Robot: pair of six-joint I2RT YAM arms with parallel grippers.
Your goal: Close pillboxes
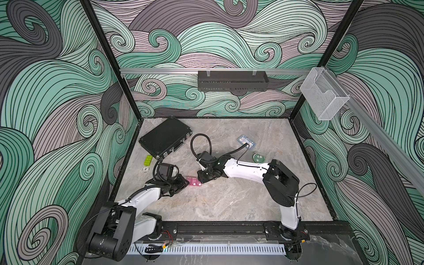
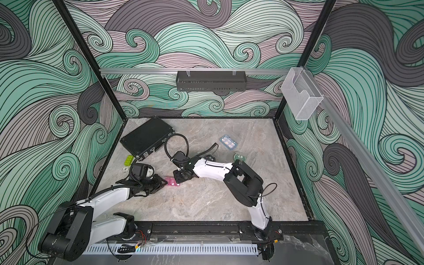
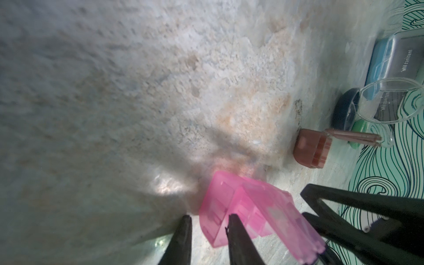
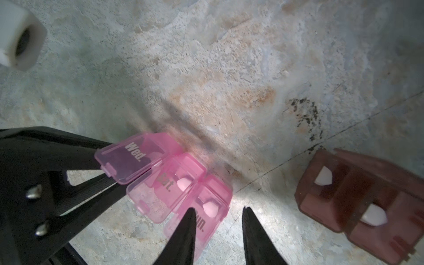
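Observation:
A pink pillbox [image 1: 193, 181] lies between my two grippers on the table. In the right wrist view its Wed. lid [image 4: 132, 156] stands raised, with the Sat. and Sun. lids open beside it and white pills inside. My left gripper has its fingertips apart at the pillbox's end, low over the table. My right gripper has fingertips apart just beside the pink box. A brown pillbox [image 4: 353, 198] with pills and raised lid is to the right in that view.
A black case [image 1: 163, 134] lies at the back left, near a lime pillbox [image 1: 148, 159]. A blue pillbox [image 1: 245, 141] and green round one [image 1: 258, 157] stand at back right. The front middle is clear.

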